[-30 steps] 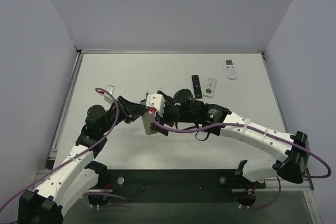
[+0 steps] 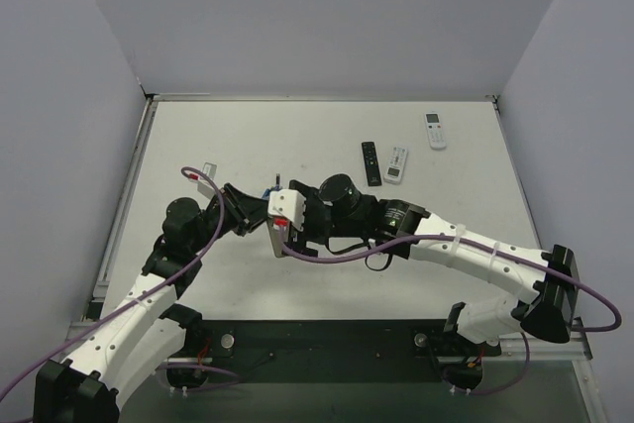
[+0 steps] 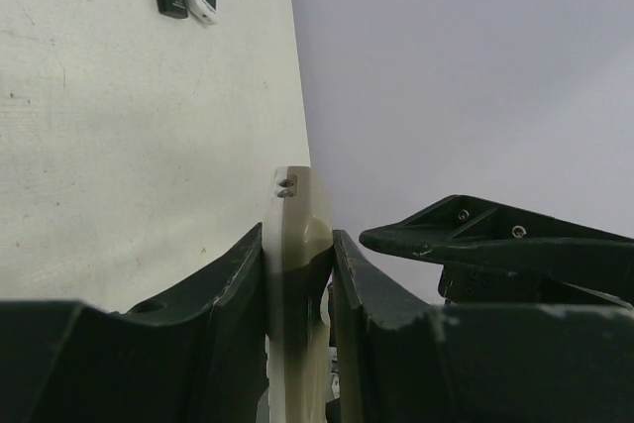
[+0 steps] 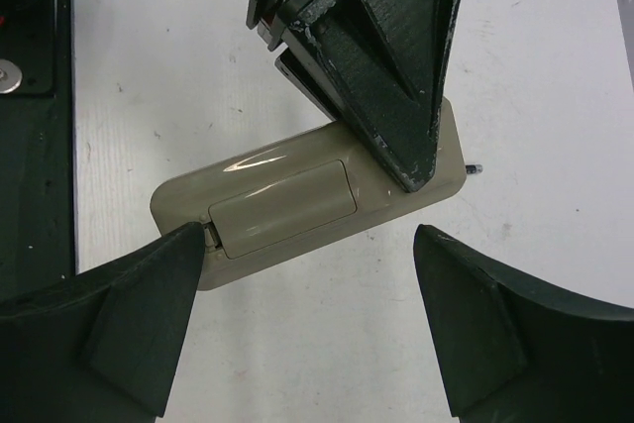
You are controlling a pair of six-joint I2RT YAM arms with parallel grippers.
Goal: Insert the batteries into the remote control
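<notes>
My left gripper is shut on a beige-grey remote (image 4: 396, 195), held near one end. In the right wrist view the remote's back faces up, its battery cover (image 4: 282, 207) seated in the recess with a narrow gap at the left end. A small metallic piece (image 4: 474, 168) shows just past the remote's right end; I cannot tell what it is. My right gripper hovers at the remote with its fingers apart and nothing seen between them. In the top view it hides much of the remote.
A black remote (image 2: 370, 162), a white remote (image 2: 396, 163) and another white remote (image 2: 435, 130) lie at the back right. A white object (image 2: 209, 168) is partly hidden by the left arm. The front middle of the table is clear.
My right gripper has shifted slightly down and left in the top view, toward the table's front. The left arm is nearly unchanged.
</notes>
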